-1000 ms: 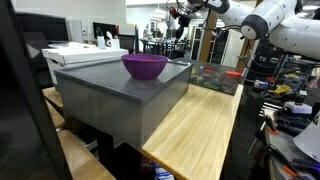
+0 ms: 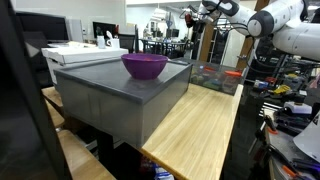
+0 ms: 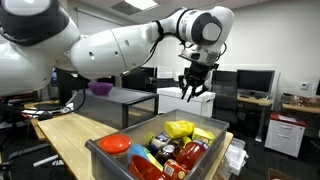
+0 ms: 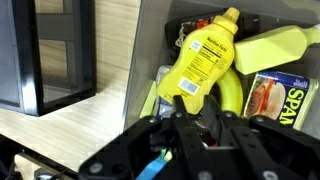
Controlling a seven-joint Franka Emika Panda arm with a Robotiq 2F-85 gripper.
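Observation:
My gripper [image 3: 193,88] hangs above the grey bin [image 3: 110,165], pointing down, in the second exterior view. Its fingers look parted, and nothing shows between them. Below it in the wrist view lie a yellow mustard bottle [image 4: 203,58], a yellow banana [image 4: 231,92], a Spam can [image 4: 277,98] and another yellow bottle [image 4: 275,47]. The dark gripper parts cover the lower middle of that view and hide some of the contents. A red bowl-like item [image 3: 114,144] and a red can [image 3: 190,153] also sit in the bin.
A purple bowl [image 2: 145,66] rests on the grey cabinet [image 2: 150,108]. Beside the cabinet, the wooden tabletop [image 2: 190,130] is mostly clear. A dark open-framed box [image 4: 65,50] stands left of the bin wall in the wrist view.
In the first exterior view, the arm and gripper have shifted slightly rightward. The purple bowl and cabinet have stayed put.

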